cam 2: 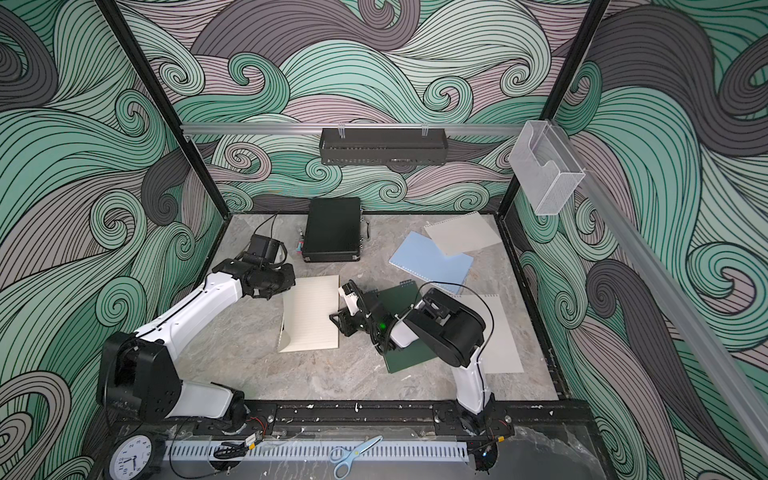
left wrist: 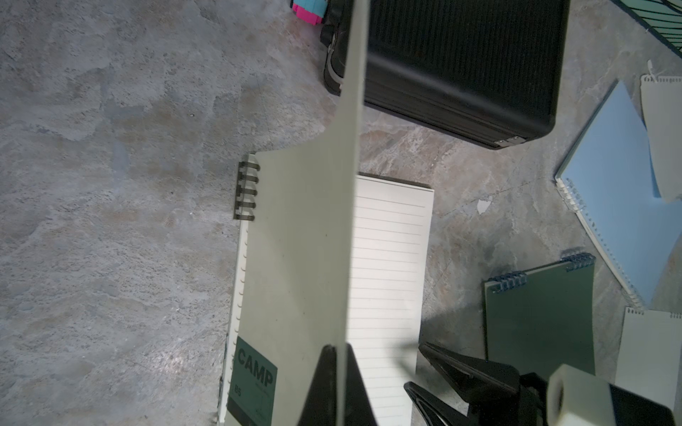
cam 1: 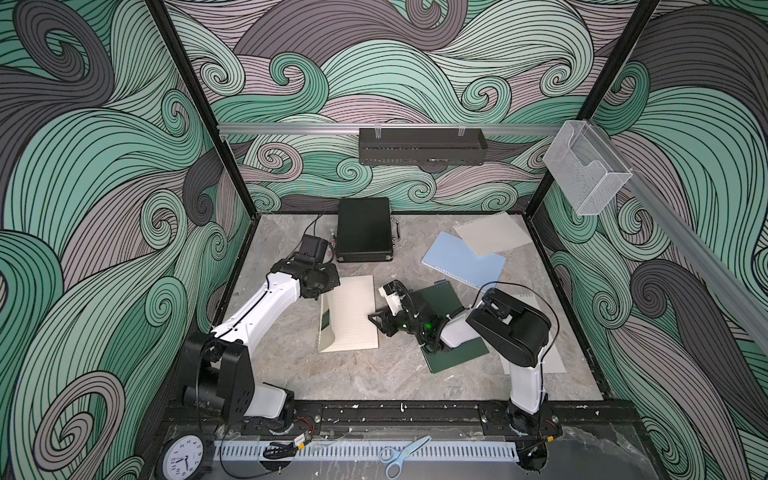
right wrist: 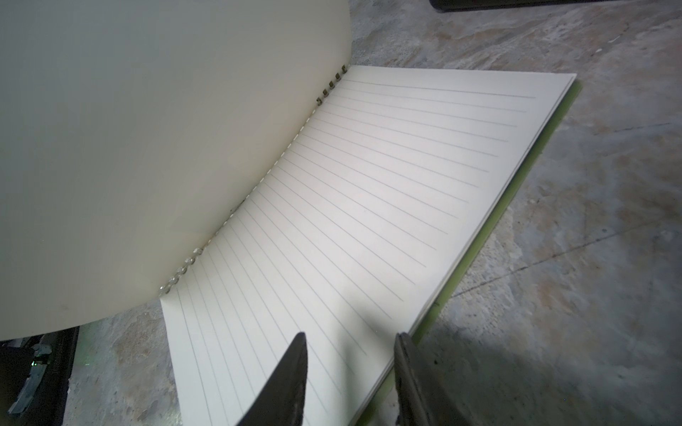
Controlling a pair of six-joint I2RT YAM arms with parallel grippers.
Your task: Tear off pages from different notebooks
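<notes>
A ring-bound notebook lies open on the table, its lined top page facing up. The cover, pale with a dark green CAMP label, is lifted by its free edge, opposite the rings. My left gripper is shut on the thin edge of that cover, holding it raised. Over the page's right edge, my right gripper stands open, one fingertip above the paper and the other near its edge. Whether its fingers touch the page is unclear.
A dark green notebook lies beneath the right arm. Blue and light grey notebooks lie at the back right, a pale sheet or pad at far right. A black case stands behind the open notebook.
</notes>
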